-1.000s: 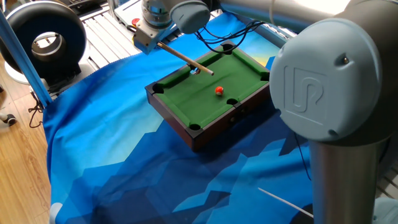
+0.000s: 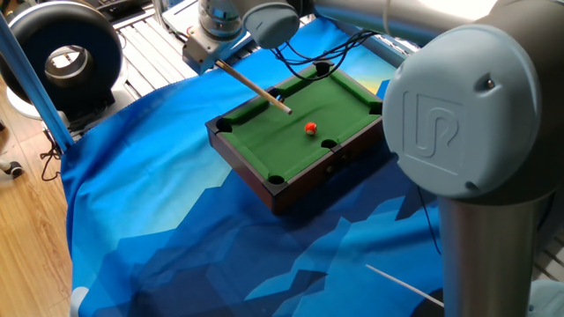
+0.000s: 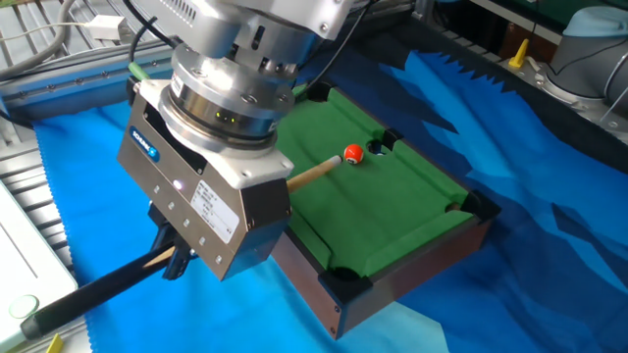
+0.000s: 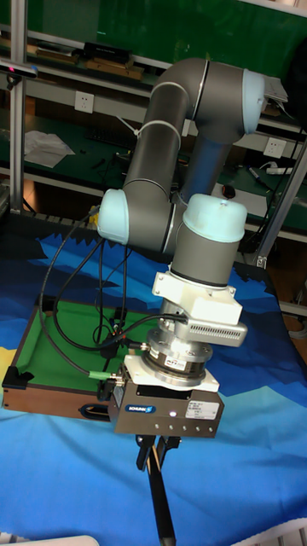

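Note:
My gripper (image 3: 177,253) is shut on a pool cue; its dark fingers show around the shaft below the gripper body. The cue's black butt (image 3: 93,294) sticks out behind. Its wooden front (image 2: 256,89) slants out over the green felt of a small pool table (image 2: 264,145). An orange-red ball (image 2: 310,129) rests on the felt. In exterior view 1 the tip is up and left of the ball, with a gap; in exterior view 2 it appears close beside it. In exterior view 3 the ball and cue tip are hidden behind my arm.
Blue patterned cloth (image 2: 141,220) covers the bench, with free room around the pool table. Black cables (image 2: 326,55) hang from my arm near the table's far side. A thin white rod (image 2: 405,286) lies near the front right.
My gripper and the cue have moved back to the left, so the tip is farther from the ball in exterior view 1. The ball and pool table have stayed in place.

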